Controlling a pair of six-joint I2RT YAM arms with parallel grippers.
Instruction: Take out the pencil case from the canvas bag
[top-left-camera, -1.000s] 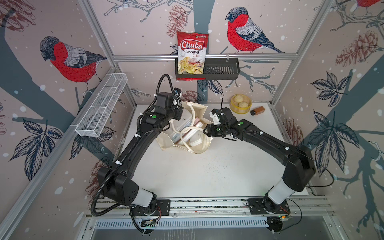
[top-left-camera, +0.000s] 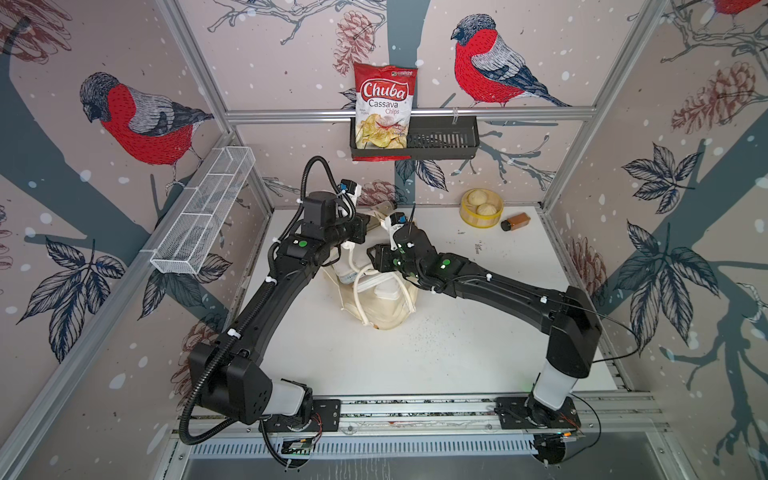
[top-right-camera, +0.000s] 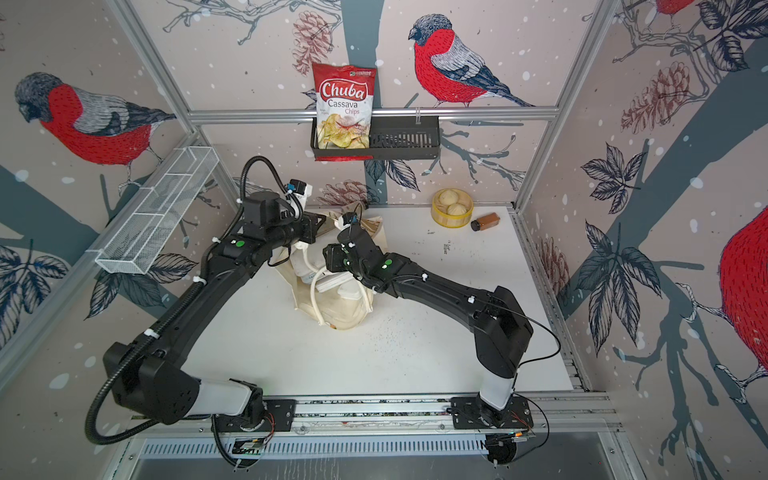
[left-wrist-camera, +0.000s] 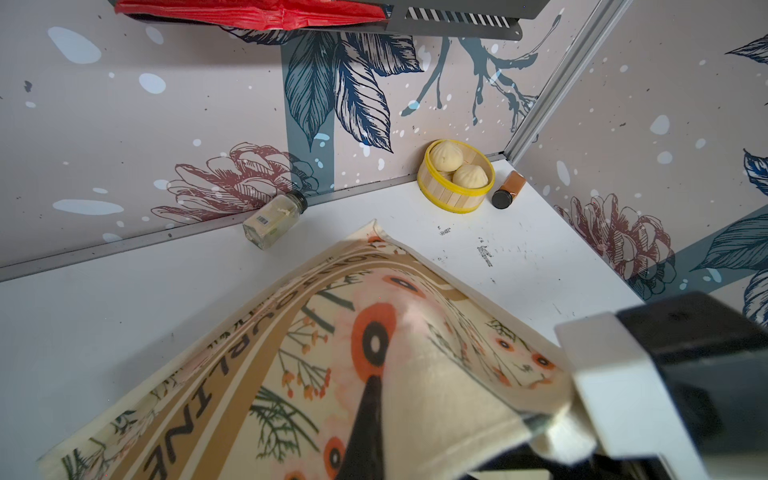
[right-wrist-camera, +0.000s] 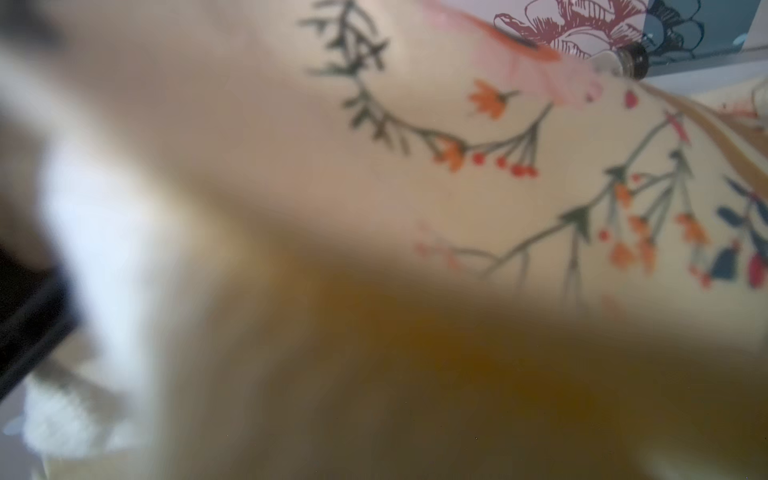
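Observation:
The cream canvas bag (top-left-camera: 384, 312) with white handles and a floral print (left-wrist-camera: 320, 400) lies at the middle of the table, pale items inside. Which item is the pencil case cannot be told. My left gripper (top-left-camera: 352, 232) is at the bag's upper left edge, its fingers mostly hidden by cloth in the left wrist view. My right gripper (top-left-camera: 380, 257) reaches over the bag's opening. The right wrist view is filled by blurred canvas, so whether it grips anything cannot be told.
A steamer of buns (top-left-camera: 480, 208) and a small brown bottle (top-left-camera: 516, 221) stand or lie at the back right, a glass jar (left-wrist-camera: 272, 220) at the back. Shelves (top-left-camera: 432, 136) hang on the walls. The right and front of the table are clear.
My right gripper has moved left over the bag's middle, and the bag has shifted toward the front. My left gripper moved slightly to the right and toward the front from a second ago.

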